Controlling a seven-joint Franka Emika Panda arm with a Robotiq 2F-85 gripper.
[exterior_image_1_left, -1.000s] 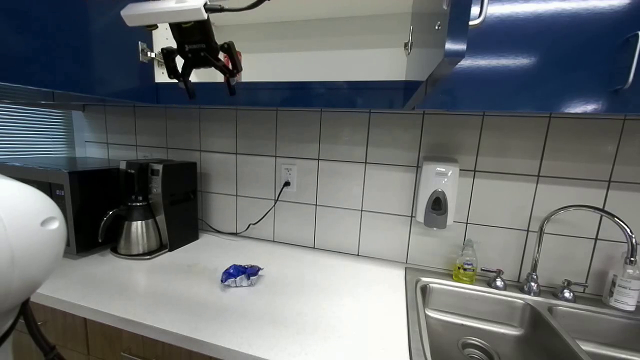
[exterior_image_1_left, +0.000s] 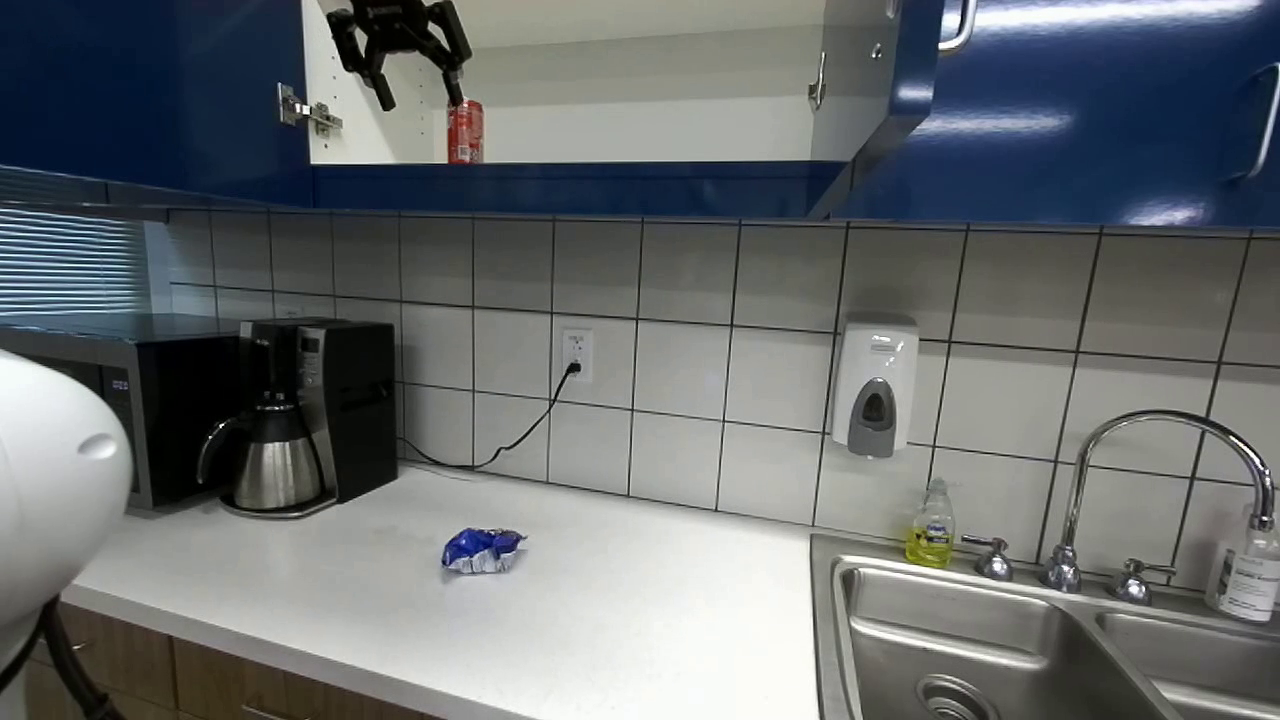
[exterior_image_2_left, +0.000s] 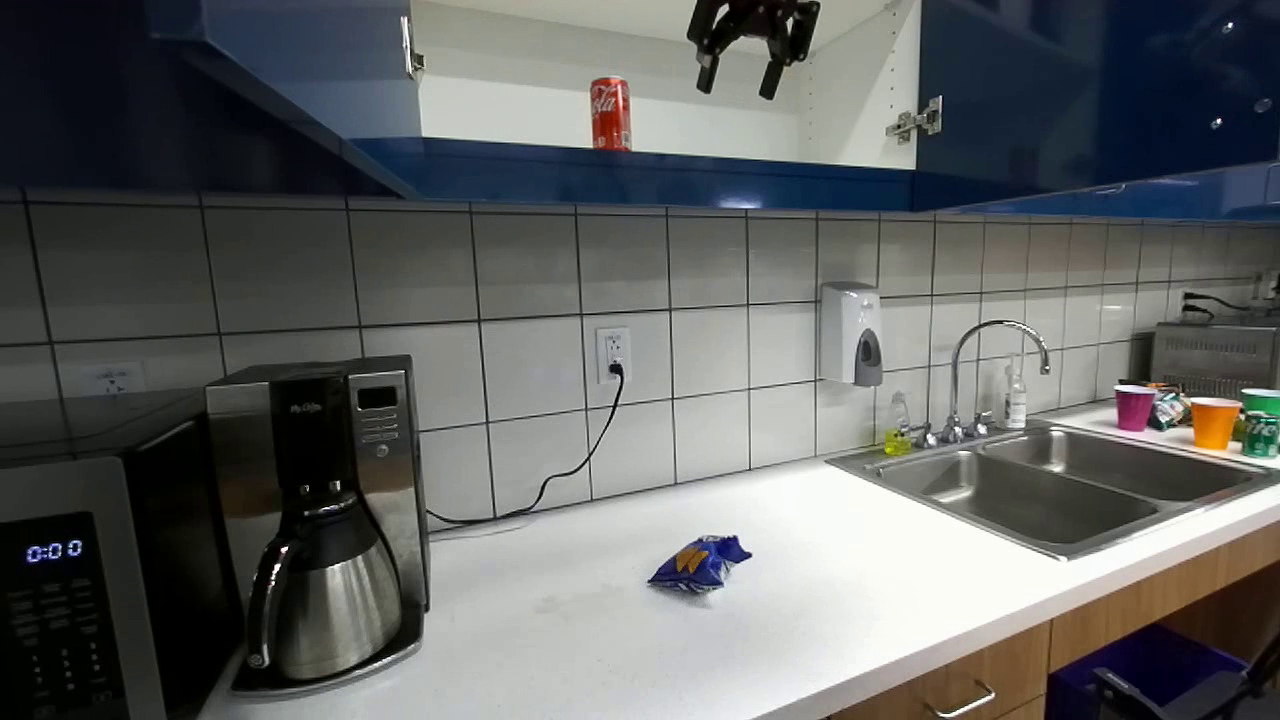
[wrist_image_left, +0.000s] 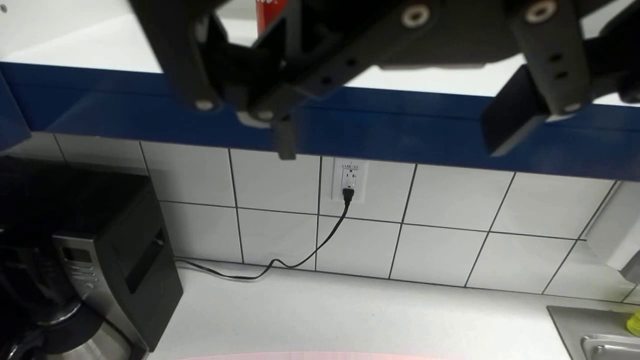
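Observation:
A red soda can (exterior_image_2_left: 611, 115) stands upright on the shelf of the open blue cupboard. My gripper (exterior_image_2_left: 738, 88) is open at the cupboard's height, to the right of the can in exterior view 2, with nothing between its fingers. From exterior view 1, the gripper (exterior_image_1_left: 419, 101) hangs in front of the cupboard, one fingertip overlapping the top of the can (exterior_image_1_left: 465, 134). Only a strip of the red can (wrist_image_left: 269, 13) shows in the wrist view, partly hidden behind the gripper's linkage. A crumpled blue snack bag (exterior_image_2_left: 701, 564) lies on the white counter below.
The cupboard's blue lower edge (exterior_image_1_left: 564, 187) runs beneath the gripper, and its open doors flank both sides. A coffee maker (exterior_image_2_left: 330, 516) and a microwave (exterior_image_2_left: 60, 588) stand left; the sink (exterior_image_2_left: 1044, 486) is right. Mid-counter is clear around the bag.
My gripper has risen, from overlapping the cupboard's lower edge to above it in exterior view 1. It stays open. The can and bag have not visibly moved.

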